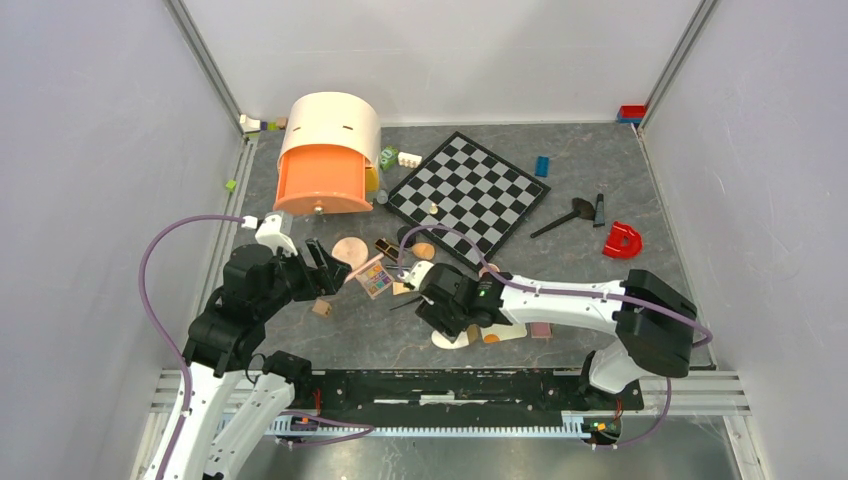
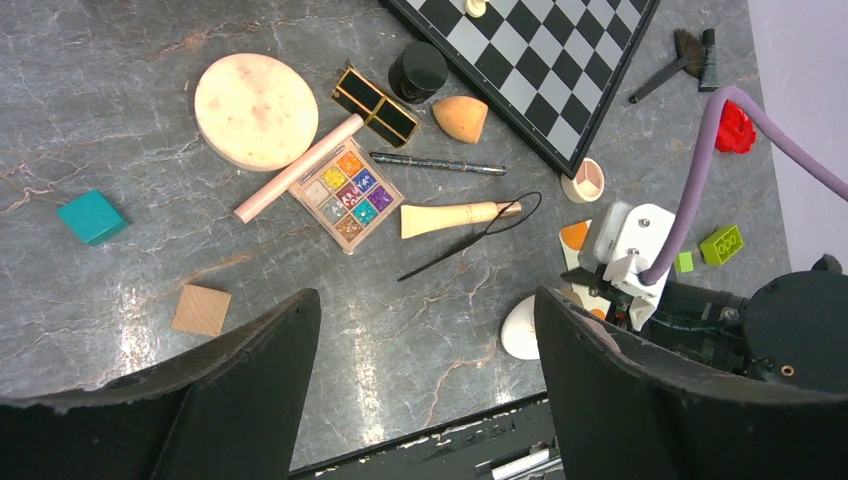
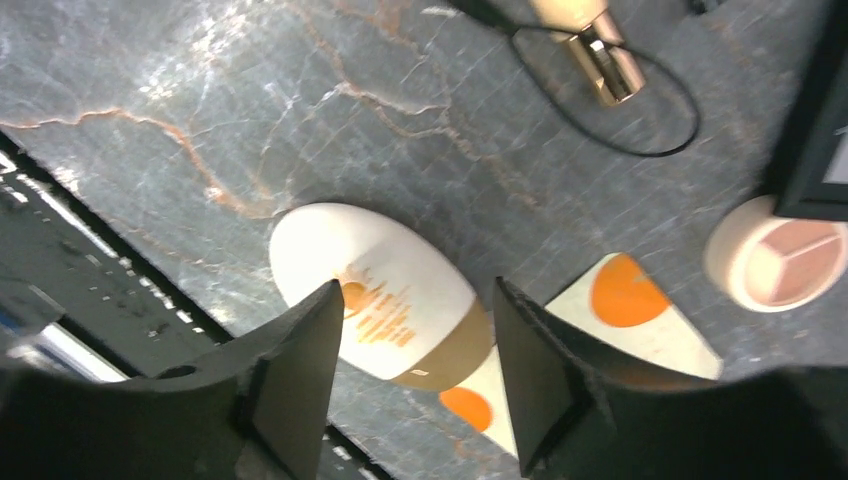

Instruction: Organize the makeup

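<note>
Below my right gripper, which is part open with nothing held, lies a white oval tube with a tan end (image 3: 370, 280), apparently on the table. My left gripper stands open and empty over the left side. In the left wrist view lie an eyeshadow palette (image 2: 350, 195), a pink stick (image 2: 300, 168), a round pink compact (image 2: 255, 112), a black-gold case (image 2: 375, 105), a black jar (image 2: 418, 72), a peach sponge (image 2: 461, 118), a patterned pencil (image 2: 440, 164), a beige tube (image 2: 450, 218) and a thin black looped wand (image 2: 455, 250). The orange drawer (image 1: 322, 183) hangs open.
A chessboard (image 1: 468, 195) fills the table's middle back. Near the right gripper lie a white card with orange dots (image 3: 640, 320) and a small pink cup (image 3: 775, 255). At right are a black fan brush (image 1: 570, 215) and a red piece (image 1: 622, 240).
</note>
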